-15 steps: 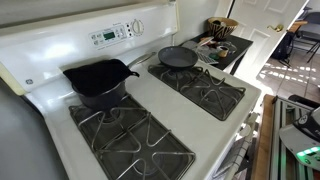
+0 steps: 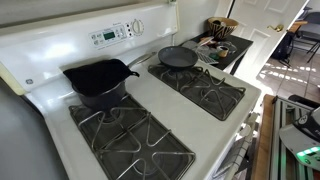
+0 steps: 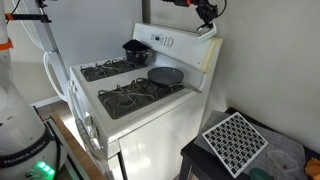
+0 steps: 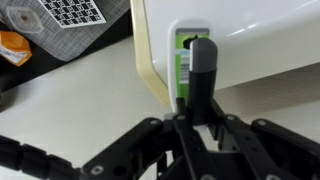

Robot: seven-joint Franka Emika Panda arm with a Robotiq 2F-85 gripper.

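My gripper (image 3: 207, 14) is just above the right end of the stove's back panel. It is shut on a white object (image 3: 208, 33), which hangs directly below it. In the wrist view the dark fingers (image 4: 203, 60) cover part of this white object, whose face carries a green label (image 4: 184, 62) with a barcode. The object overlaps the panel's corner there; whether it touches the panel, I cannot tell. Exterior view 1 does not show the gripper.
On the stove (image 2: 205, 128) stand a black pot (image 2: 102, 88) at the left rear and a dark frying pan (image 2: 178, 57) at the right rear. A side table beside the stove holds a white perforated panel (image 3: 235, 142) and several small items. The front burner grates are bare.
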